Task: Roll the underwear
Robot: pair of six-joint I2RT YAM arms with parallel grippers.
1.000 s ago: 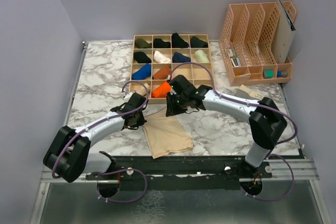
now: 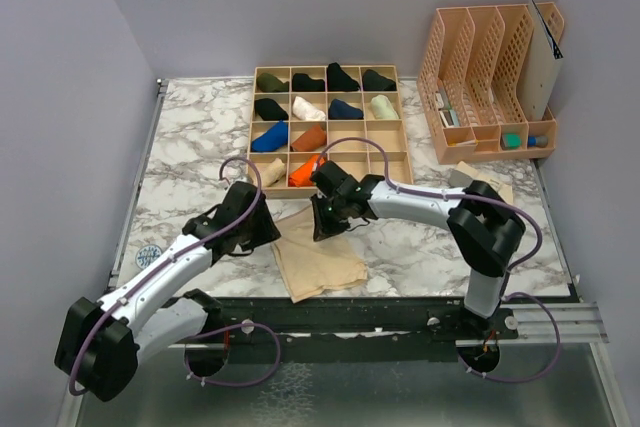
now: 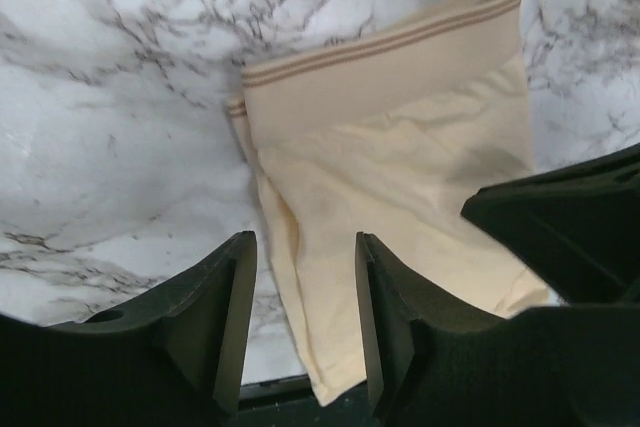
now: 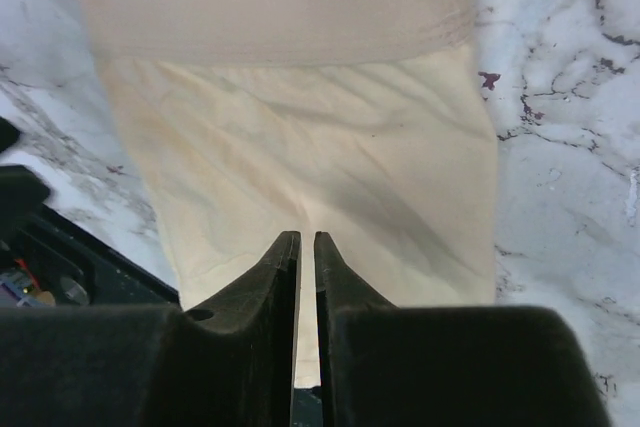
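Note:
Cream underwear lies spread on the marble table near the front edge, its striped waistband toward the back. My left gripper stands open, with cloth visible beyond its fingers and nothing between them. It hangs at the garment's left side, apart from it. My right gripper is over the middle of the cloth, its fingers drawn together with only a slim gap. No gathered fabric shows in that gap. Whether its tips touch the cloth is hard to tell.
Behind the garment stands a wooden compartment box with several rolled cloths and some empty cells. A wooden rack stands at the back right. Beside it is a small beige item. Table is clear on the left.
My right gripper has moved from the waistband edge forward over the cloth. My left arm has risen and drawn away from the garment's left edge. The underwear looks about the same.

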